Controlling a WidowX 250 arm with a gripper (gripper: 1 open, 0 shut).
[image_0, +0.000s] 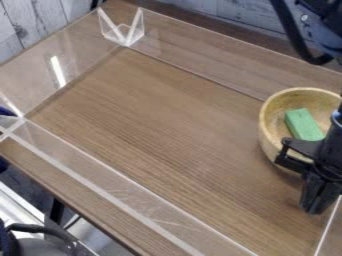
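Note:
My black gripper (315, 188) is at the right edge of the view, low over the table (147, 110), beside the front of a light wooden bowl (281, 105). A green block (303, 125) lies in the bowl, partly hidden behind the arm. The gripper looks shut, with nothing visible between its fingers; its right part is cut off by the frame edge.
Clear plastic walls line the left and front of the table, with a small clear piece (120, 30) at the back. The middle and left of the wooden surface are empty.

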